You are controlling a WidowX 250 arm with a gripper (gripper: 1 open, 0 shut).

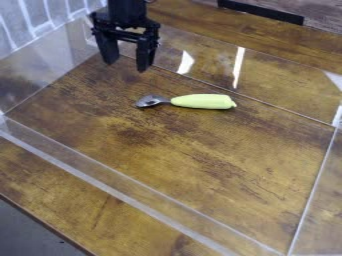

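Observation:
The black gripper point(126, 50) hangs open at the upper left, its two fingers pointing down with nothing between them. Below and to the right of it, a metal spoon point(151, 101) lies on the wooden surface, joined or touching end to end with a pale yellow-green handle-like piece point(203, 101) that points to the right.
Clear plastic walls point(94, 180) border the wooden work area point(187, 170) on the sides. The front of the area is bare. A dark slot point(275, 12) shows beyond it at the back right.

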